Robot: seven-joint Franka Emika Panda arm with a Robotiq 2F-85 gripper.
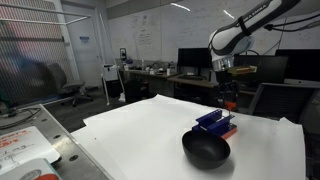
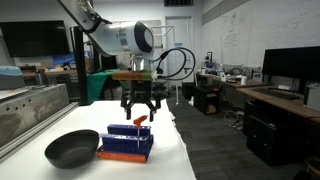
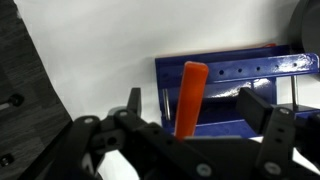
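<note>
A blue rack (image 2: 125, 131) with an orange base stands on the white table. An orange-handled tool (image 3: 190, 98) rises from it, its lower part hidden by the rack in the exterior views. Directly above, pointing down, my gripper (image 2: 142, 105) is open. In the wrist view the orange handle appears between the two spread fingers, with a visible gap on either side. From exterior view 1, the gripper (image 1: 228, 94) hangs over the rack (image 1: 213, 122), close to the top of the orange handle (image 1: 230, 105).
A black bowl (image 1: 206, 148) sits beside the rack, and its dark edge (image 3: 308, 28) enters the wrist view at upper right. Much of the white table (image 1: 130, 135) is bare. Monitors (image 1: 195, 58) and a chair stand behind the table.
</note>
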